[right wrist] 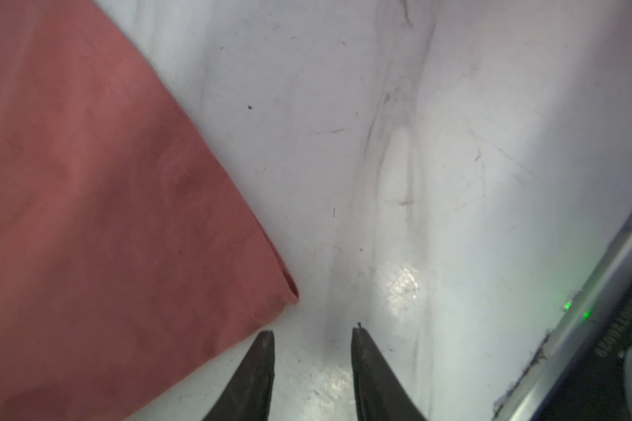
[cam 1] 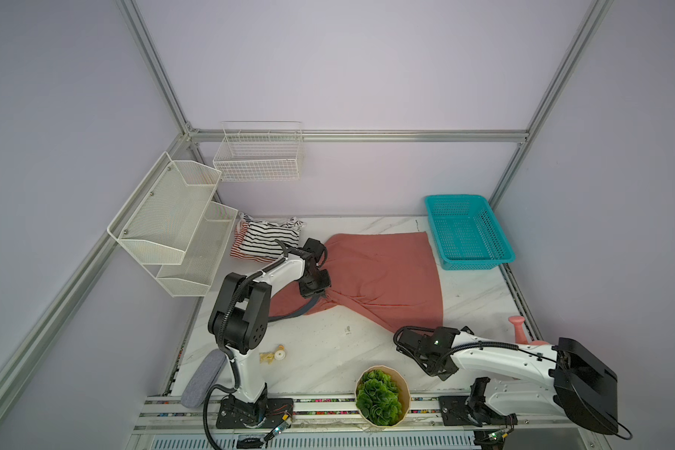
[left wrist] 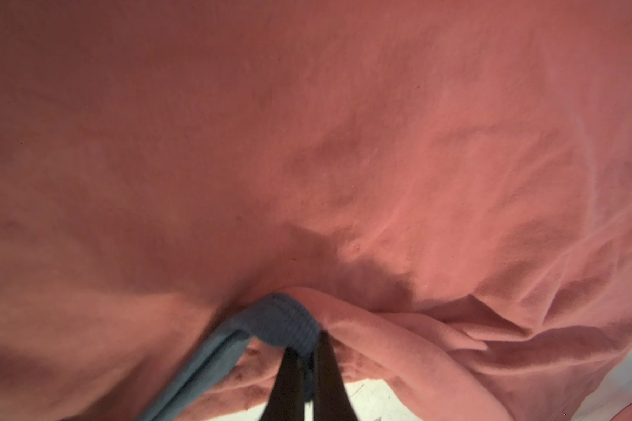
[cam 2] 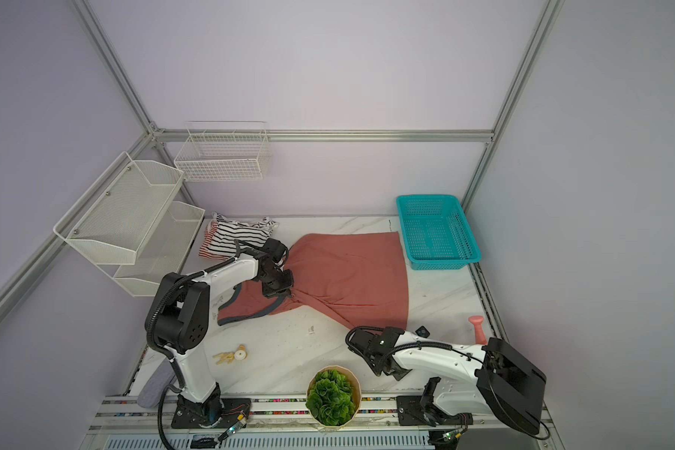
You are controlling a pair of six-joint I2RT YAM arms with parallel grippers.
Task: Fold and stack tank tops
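A rust-red tank top (cam 1: pixel 386 266) with dark blue-grey trim lies spread across the middle of the table, creased along its front edge. My left gripper is shut on its blue trim (left wrist: pixel 277 319), lifting that part into a small peak. The shoulder end (cam 2: pixel 240 300) reaches out to the left beneath the left arm. Near the front right corner (right wrist: pixel 288 294) of the hem, my right gripper stands part open with bare table between its fingers; the corner is just beyond them, not touched. A striped folded top (cam 1: pixel 271 238) sits at the back left.
A teal basket (cam 1: pixel 468 266) stands at the back right, with white wire racks (cam 1: pixel 176 210) on the left. A lettuce pot (cam 1: pixel 380 397) is at the front edge, a small tan toy (cam 1: pixel 273 354) at left front. The middle front is clear.
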